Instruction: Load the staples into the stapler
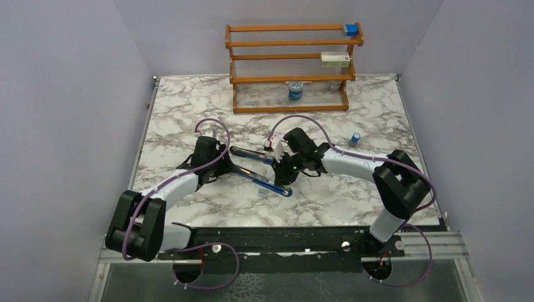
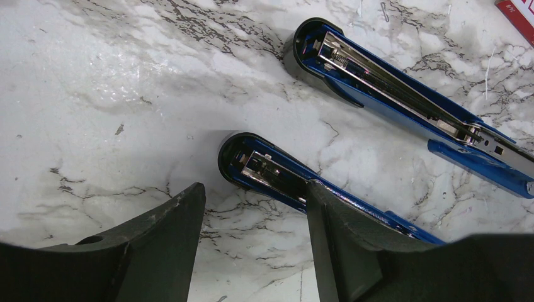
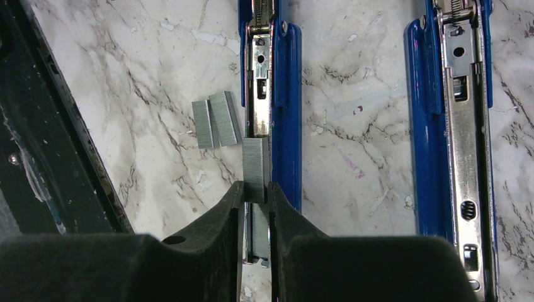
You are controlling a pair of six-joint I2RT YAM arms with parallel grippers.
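Note:
A blue stapler (image 2: 261, 167) lies opened out, its metal channel bare. In the left wrist view, my left gripper has its fingers parted over the stapler, the right finger covering part of it, nothing clearly held. My right gripper is over the near part of the channel, its fingers narrowly apart. The near end of a grey staple strip (image 3: 254, 160) shows between those fingertips, lined up with the channel; whether they grip it is unclear. More staples (image 3: 259, 236) show in the channel below. Two loose strips, one nearer (image 3: 224, 118), lie beside the stapler.
A second opened blue stapler (image 3: 463, 163) lies roughly parallel, with bare marble between the two. A red and white box (image 2: 519, 19) sits beyond it. A wooden rack (image 1: 289, 79) stands at the back, and a small blue-capped item (image 1: 355, 138) at the right.

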